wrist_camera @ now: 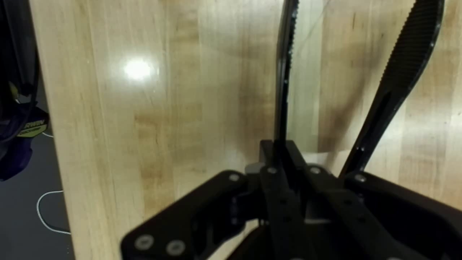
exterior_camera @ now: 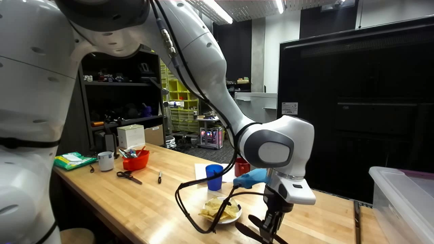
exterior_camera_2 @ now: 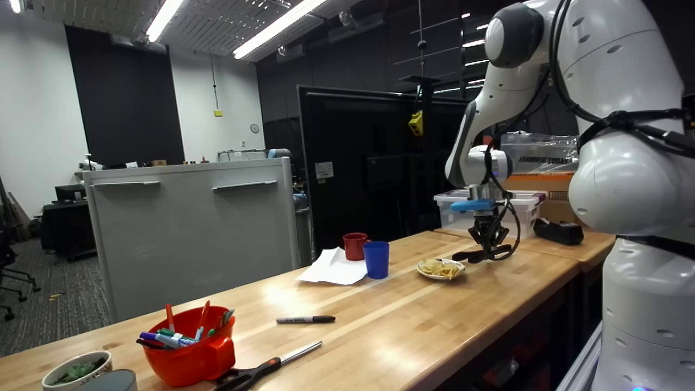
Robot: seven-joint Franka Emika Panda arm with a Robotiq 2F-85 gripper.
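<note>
Black tongs (wrist_camera: 283, 82) are gripped in my gripper, which is shut on one of their arms; in the wrist view the other arm, with its ridged end (wrist_camera: 409, 56), splays out to the right, apart from the first. The tongs (exterior_camera: 249, 232) run partly out of the bottom of exterior view 1. In exterior view 2 my gripper (exterior_camera_2: 490, 246) holds the tongs (exterior_camera_2: 470, 257) above the table, their ends towards a white plate (exterior_camera_2: 427, 274) of yellow chips (exterior_camera_2: 440, 267). These ends appear close to the plate's right side.
A blue cup (exterior_camera_2: 376, 260) and a red mug (exterior_camera_2: 355, 246) stand by white paper (exterior_camera_2: 332, 268). Farther off lie a marker (exterior_camera_2: 306, 319), scissors (exterior_camera_2: 267, 366) and a red pen holder (exterior_camera_2: 185, 358). A clear bin (exterior_camera: 407, 203) is at right. The table's edge (wrist_camera: 58, 143) shows in the wrist view.
</note>
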